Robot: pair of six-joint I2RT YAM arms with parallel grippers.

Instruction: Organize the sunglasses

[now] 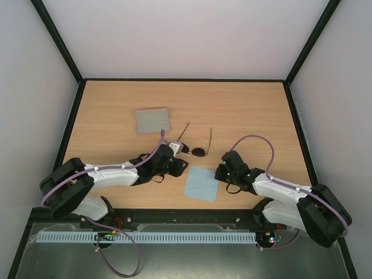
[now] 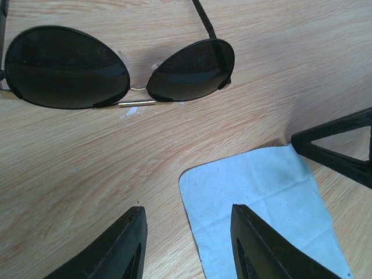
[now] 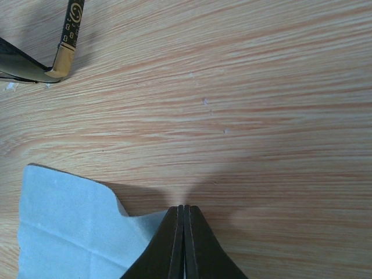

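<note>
Sunglasses with dark lenses [image 1: 198,152] lie unfolded on the table, temples pointing away from me. Both lenses [image 2: 67,67] show in the left wrist view; part of one lens and a hinge show in the right. A light blue cloth [image 1: 201,184] lies flat in front of them, apart from the frame. My left gripper is open above the cloth's left side, its fingers empty. At the cloth's far right corner, my right gripper is shut, fingertips against the edge. There the cloth [image 3: 70,218] bulges up slightly; I cannot tell whether any is pinched.
A flat grey case or pouch [image 1: 152,121] with a pinkish far edge lies behind the sunglasses, to the left. Bare tabletop [image 1: 250,110] stretches across the back and right. Both grippers are close together around the cloth.
</note>
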